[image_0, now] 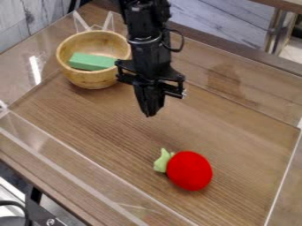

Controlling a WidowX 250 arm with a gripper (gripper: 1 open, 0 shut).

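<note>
My black gripper (148, 97) hangs in the upper middle, above the bare wooden table, just right of a wooden bowl (109, 39). A green block (92, 61) lies inside the bowl. A red strawberry-like toy (189, 171) with a green top lies at the lower right, apart from the gripper. Whether the gripper is open or shut is hard to make out.
The wooden table (83, 150) is otherwise clear around the middle and right. A pale wall stands at the top left, and a wooden ledge runs along the top right. A dark cable shows at the bottom left.
</note>
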